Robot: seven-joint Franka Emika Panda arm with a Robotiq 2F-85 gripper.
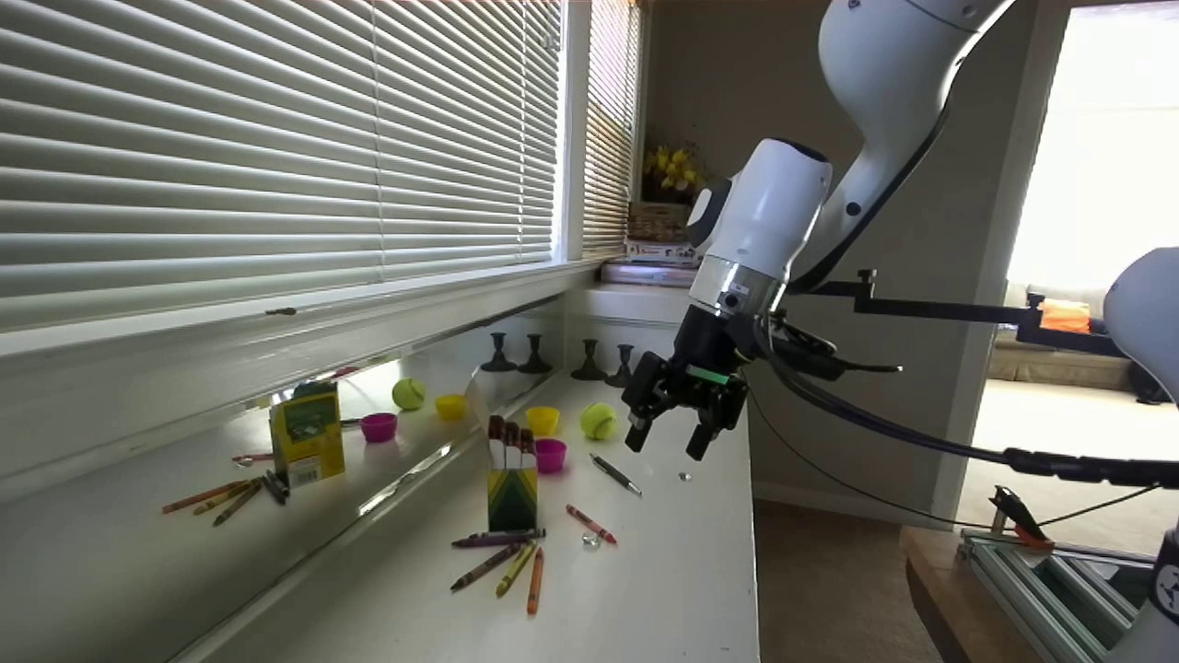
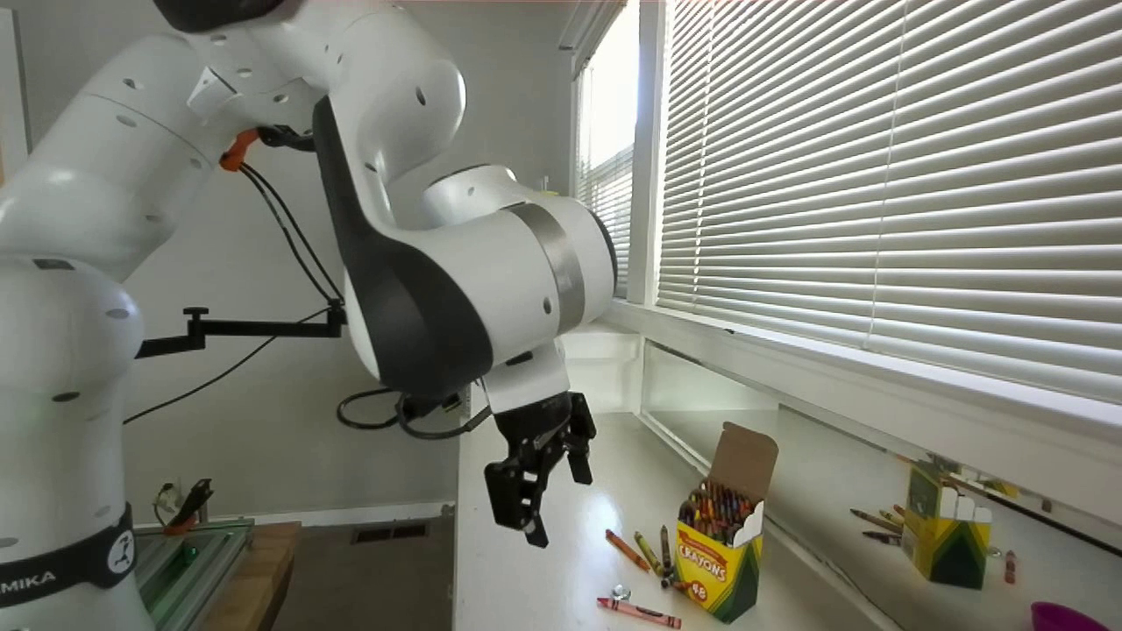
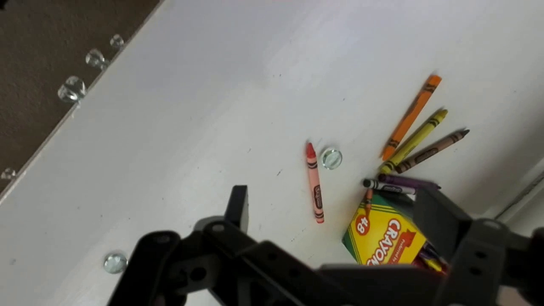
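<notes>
My gripper (image 1: pixel 666 446) hangs open above the white counter, with nothing between its fingers; its two fingers (image 3: pixel 237 209) stand wide apart in the wrist view. Between and beyond them, lower down, a red crayon (image 3: pixel 315 188) lies alone on the surface beside a clear glass knob (image 3: pixel 331 158). To its right stands a yellow and green crayon box (image 3: pixel 378 234), lid up and full of crayons, partly covered by one finger in that view. Several loose crayons lie by the box, among them an orange crayon (image 3: pixel 411 117), a yellow crayon (image 3: pixel 415 140) and a purple crayon (image 3: pixel 408 181).
Further along the counter are a pink cup (image 1: pixel 549 455), a yellow cup (image 1: pixel 542 420), a tennis ball (image 1: pixel 598 421) and a pen (image 1: pixel 614 474). Dark candlesticks (image 1: pixel 589 361) stand at the far end. A reflective panel backs the counter; its front strip is mostly clear.
</notes>
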